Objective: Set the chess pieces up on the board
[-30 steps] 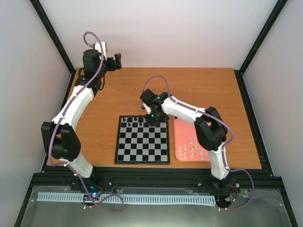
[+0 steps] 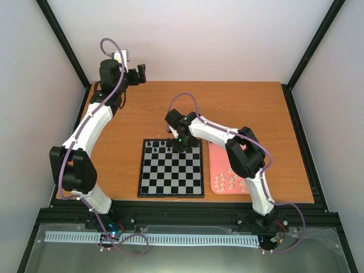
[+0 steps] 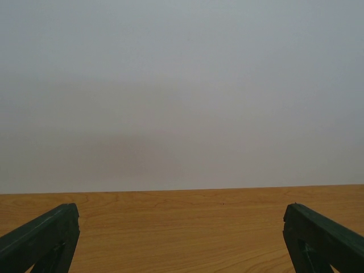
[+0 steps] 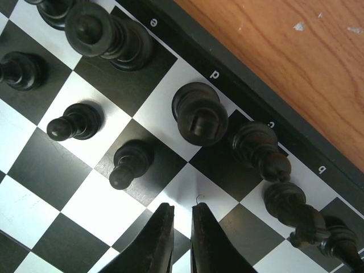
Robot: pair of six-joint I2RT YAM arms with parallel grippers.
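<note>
The chessboard (image 2: 170, 176) lies at the middle front of the table, its near squares bare. Black pieces line its far edge. In the right wrist view a tall piece (image 4: 89, 29) stands by "e" and another piece (image 4: 200, 122) by "d", with several more to the right. Pawns (image 4: 131, 162) stand one row in. My right gripper hangs over the board beside that pawn row. Its fingers (image 4: 162, 230) are close together; bare squares show through the narrow gap and no piece is visible there. My left gripper is open and empty, raised at the back left.
A pink tray (image 2: 219, 156) right of the board holds several pale pieces (image 2: 231, 180), partly hidden by the right arm. The table (image 2: 239, 102) is clear behind the board and at far right.
Over the last second my right arm has shifted slightly to the left above the board's far right part. The left arm is still.
</note>
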